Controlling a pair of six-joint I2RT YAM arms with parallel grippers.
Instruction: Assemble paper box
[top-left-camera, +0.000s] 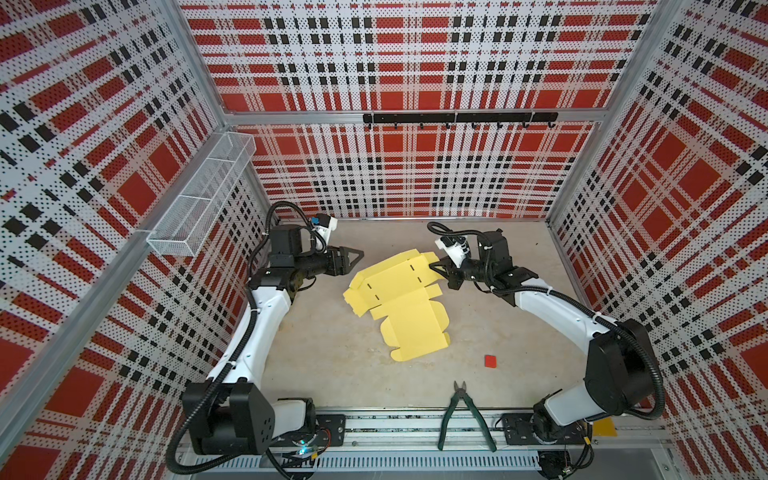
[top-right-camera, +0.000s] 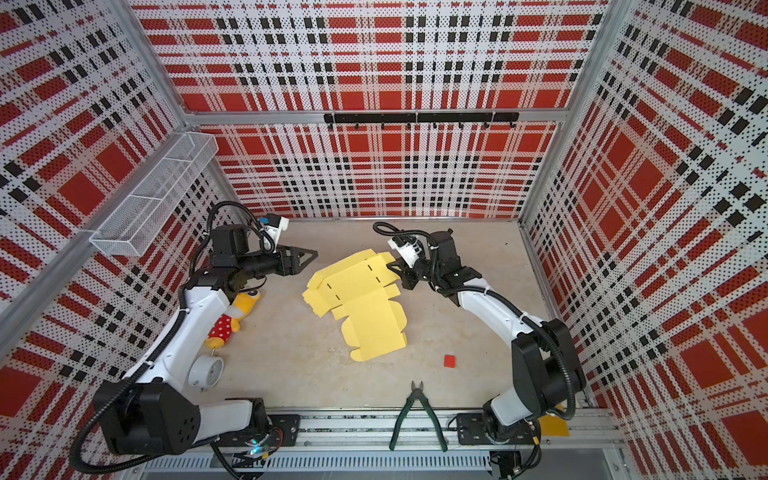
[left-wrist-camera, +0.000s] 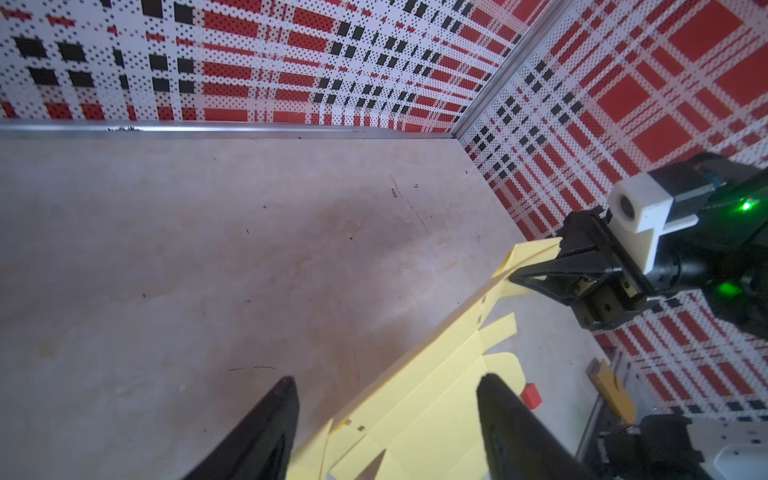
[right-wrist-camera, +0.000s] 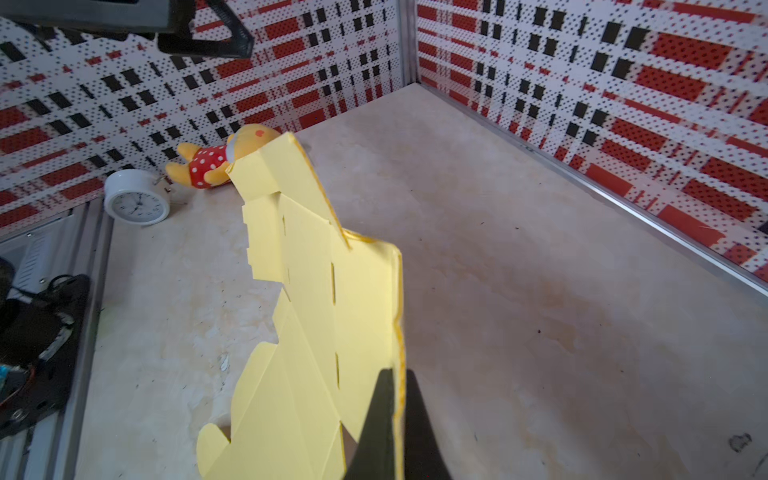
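A flat yellow paper box blank (top-left-camera: 412, 320), with flaps and slits along it, hangs or leans tilted above the table, its far edge partly folded up. In the right wrist view, its thin edge (right-wrist-camera: 397, 320) runs down between my right gripper's dark fingers, and my right gripper (top-left-camera: 434, 267) is shut on it at the far right corner. Off the blank's left end stands my left gripper (top-left-camera: 358, 257), open and apart from the paper. The left wrist view shows its two fingers (left-wrist-camera: 268, 432) spread, the blank's far-left part passing below them.
A small red square (top-left-camera: 490, 361) lies at the right front. Green-handled pliers (top-left-camera: 462, 416) rest across the front rail. At the left sit a white clock (top-right-camera: 206, 371) and a plush toy (top-right-camera: 224, 326). The table behind and right of the blank is clear.
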